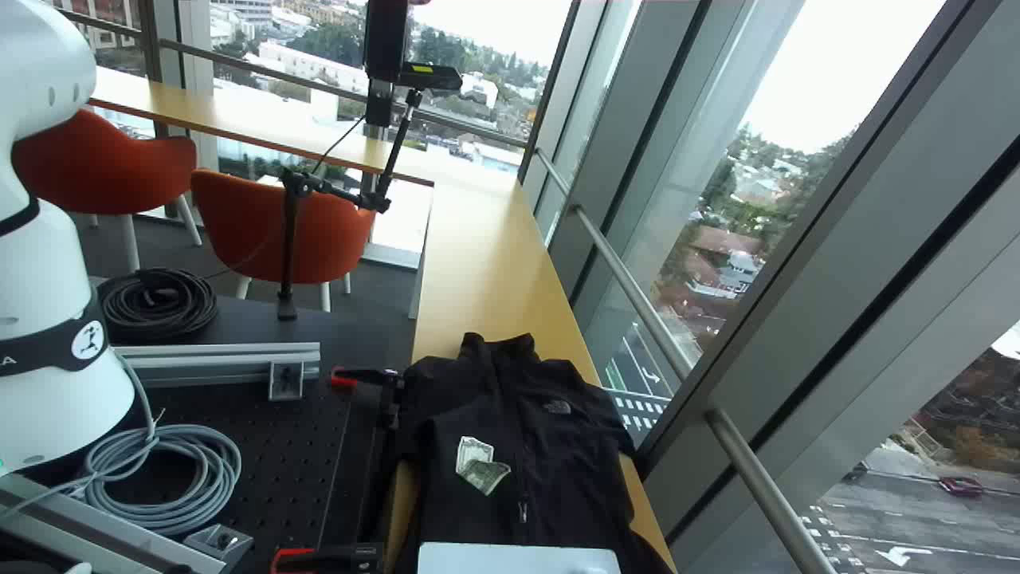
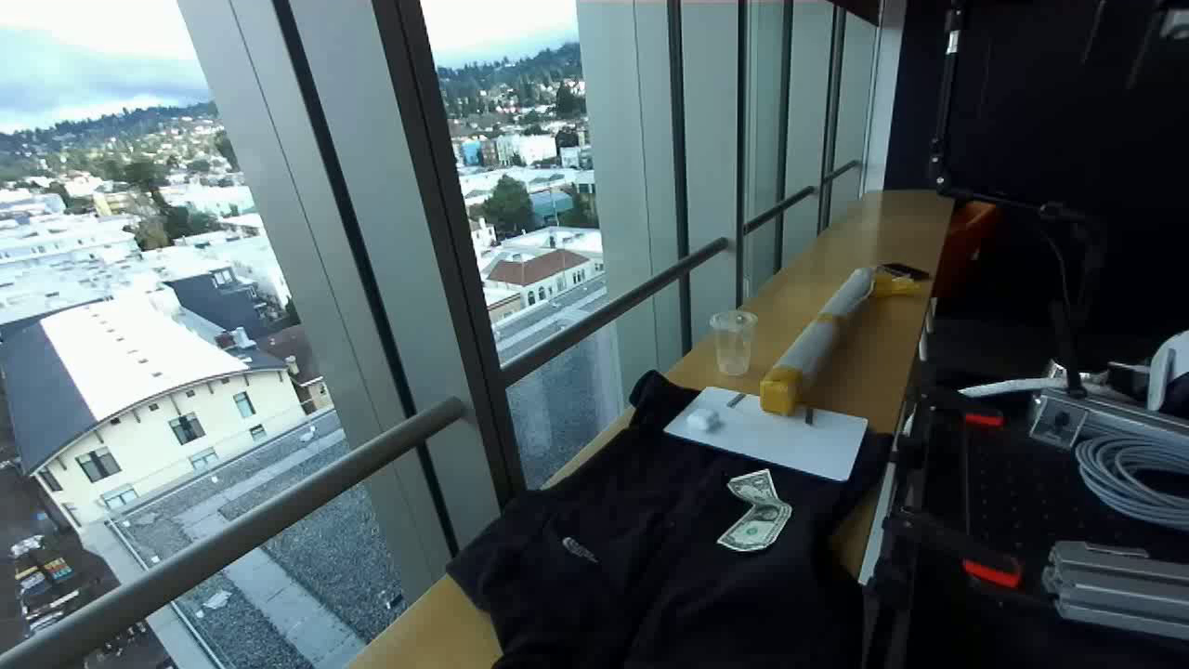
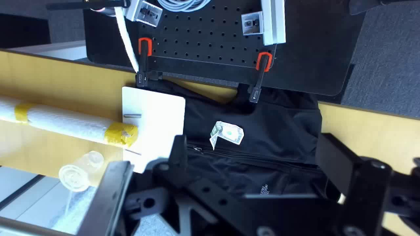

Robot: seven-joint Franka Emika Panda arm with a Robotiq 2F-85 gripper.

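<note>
A creased dollar bill point(image 1: 483, 465) lies on a black jacket point(image 1: 564, 459) spread over the wooden ledge. From the other side, the same folded bill point(image 2: 757, 511) rests on the dark cloth near a white board. In the wrist view my gripper stands open high above the jacket point(image 3: 275, 122), its fingers wide apart and nothing between them. The bill point(image 3: 230, 132) appears folded below, within the span of the fingers but apart from them. The first exterior view shows part of the gripper at the top; the white arm point(image 1: 48, 316) is visible at its left.
On the white board point(image 3: 157, 114) sits one end of a taped white roll point(image 3: 71, 125). A clear plastic cup point(image 2: 732, 342) stands by the window side. Red-ended clamps point(image 3: 262, 65) grip the black perforated table's edge. Window rails run along the ledge.
</note>
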